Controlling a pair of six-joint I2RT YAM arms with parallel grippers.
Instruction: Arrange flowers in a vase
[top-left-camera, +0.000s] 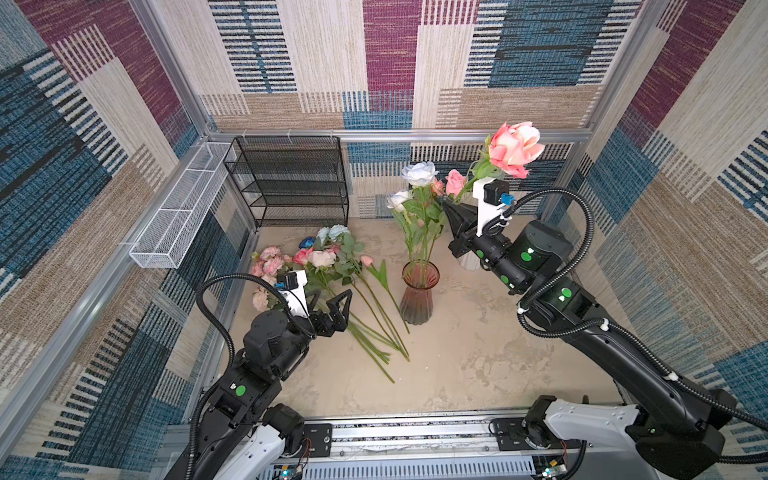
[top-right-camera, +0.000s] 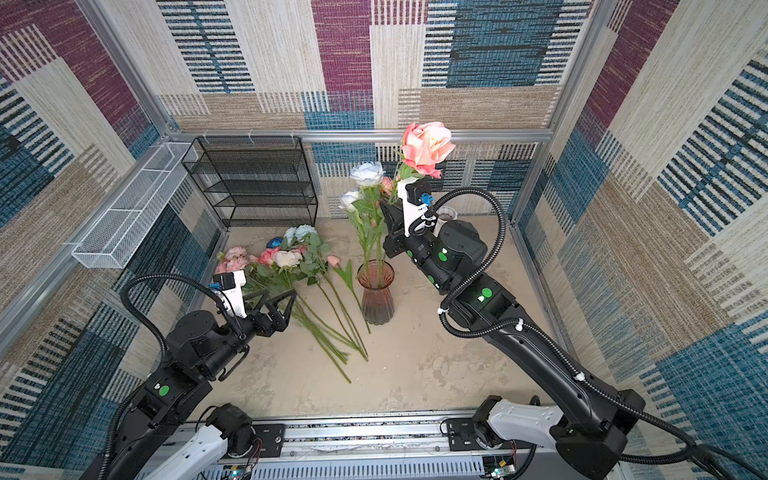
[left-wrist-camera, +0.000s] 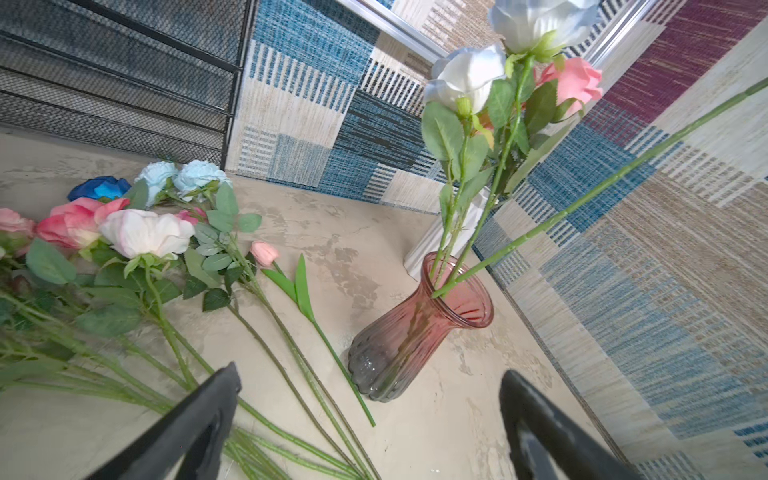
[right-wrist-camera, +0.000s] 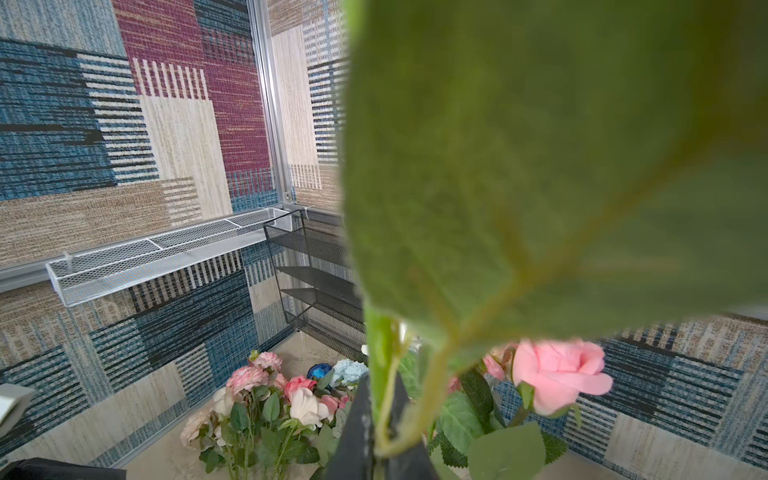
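Note:
My right gripper (top-left-camera: 454, 224) is shut on the stem of a large coral rose (top-left-camera: 513, 148), raised high right of the ribbed pink vase (top-left-camera: 417, 296); that stem slants down to the vase mouth in the left wrist view. White roses (left-wrist-camera: 464, 76) and a smaller pink rose stand in the vase. A leaf fills much of the right wrist view. My left gripper (top-left-camera: 340, 308) is open and empty over the loose pile of pink, white and blue flowers (left-wrist-camera: 144, 236) and stems left of the vase.
A black wire rack (top-left-camera: 288, 180) stands at the back left, a white wire basket (top-left-camera: 176, 212) hangs on the left wall, and a white container stands behind the vase. The table (top-left-camera: 520, 360) is clear at front right.

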